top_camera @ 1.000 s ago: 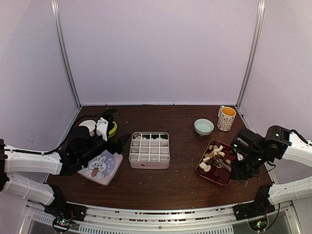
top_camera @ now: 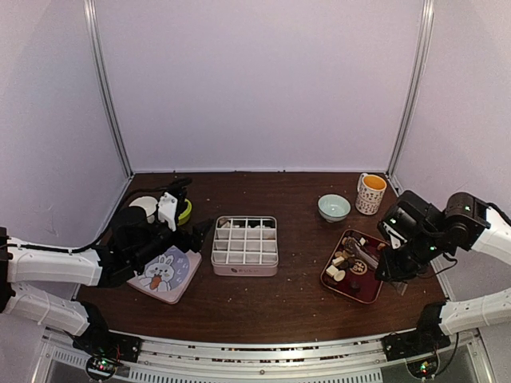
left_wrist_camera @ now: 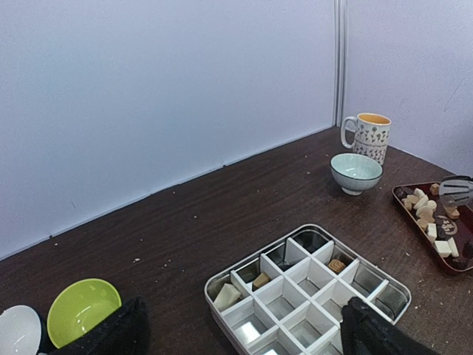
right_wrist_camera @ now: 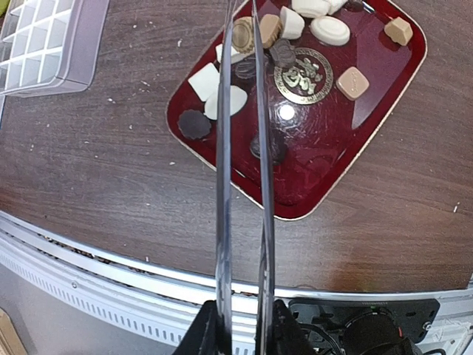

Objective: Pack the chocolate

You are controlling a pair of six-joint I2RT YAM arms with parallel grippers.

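A dark red tray (top_camera: 363, 291) at the right holds white, tan and dark chocolates (right_wrist_camera: 352, 83). My right gripper (top_camera: 358, 247) is over it holding long metal tongs, their arms (right_wrist_camera: 263, 185) narrowly apart; in the right wrist view their far ends run past a tan round chocolate and out of the top of the picture. A grid box (top_camera: 244, 270) stands in the middle, a few chocolates (left_wrist_camera: 226, 296) in its back compartments. My left gripper (top_camera: 200, 231) stands open left of the box, nothing between its fingers.
A pale bowl (top_camera: 334, 205) and a patterned mug (top_camera: 370, 194) stand at back right. A green bowl (left_wrist_camera: 83, 310), a white dish (left_wrist_camera: 19, 330) and a bunny-printed lid (top_camera: 169, 275) are at left. The table's back middle is clear.
My right gripper has risen slightly over the tray. The left arm and the box have not moved.
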